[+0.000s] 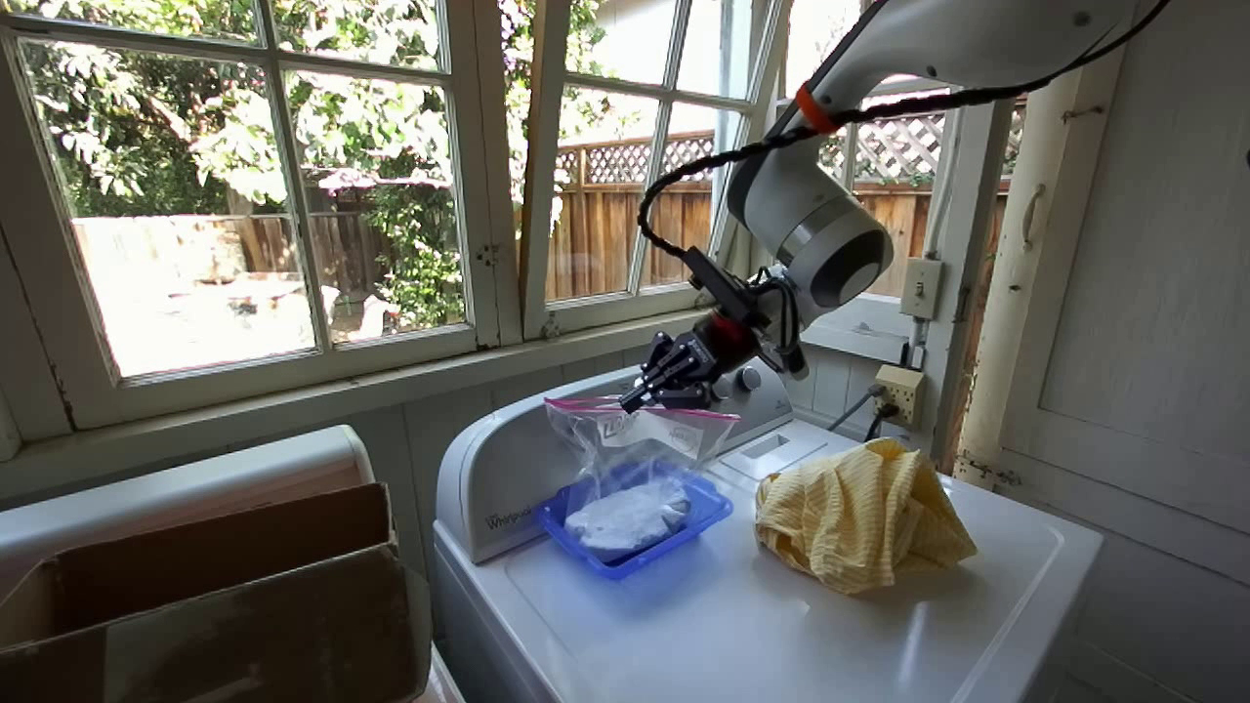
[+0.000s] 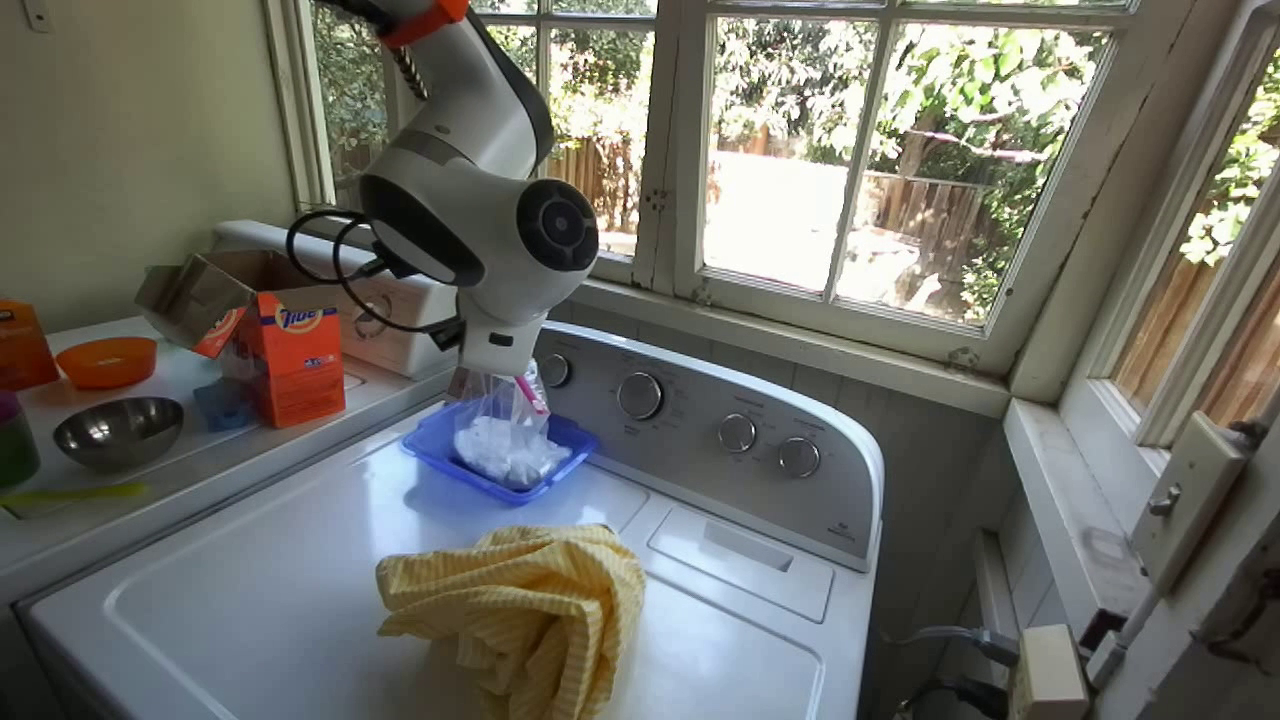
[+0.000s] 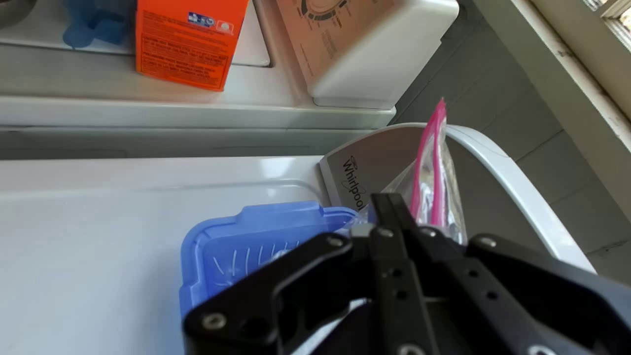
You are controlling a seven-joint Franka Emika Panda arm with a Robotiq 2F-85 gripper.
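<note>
A clear zip bag (image 1: 606, 449) with a pink-edged top and a white mass inside stands in the shallow blue tray (image 1: 623, 570). Its top is upright, and in the wrist view the pink edge (image 3: 436, 171) rises just to the right of the fingertips. My gripper (image 1: 633, 402) is at the bag's top edge, pointing down and to the left in exterior view 1. Its fingers (image 3: 387, 219) are shut together, with no plastic visible between them. Whether they touch the bag cannot be told. In exterior view 2 the arm hides the gripper.
The tray sits on a white Whirlpool appliance (image 2: 276, 576), near its control panel (image 2: 690, 414). A crumpled yellow cloth (image 1: 855, 516) lies beside it. On the neighbouring machine are an orange Tide box (image 2: 300, 360), a metal bowl (image 2: 120, 432) and a cardboard box (image 1: 234, 621).
</note>
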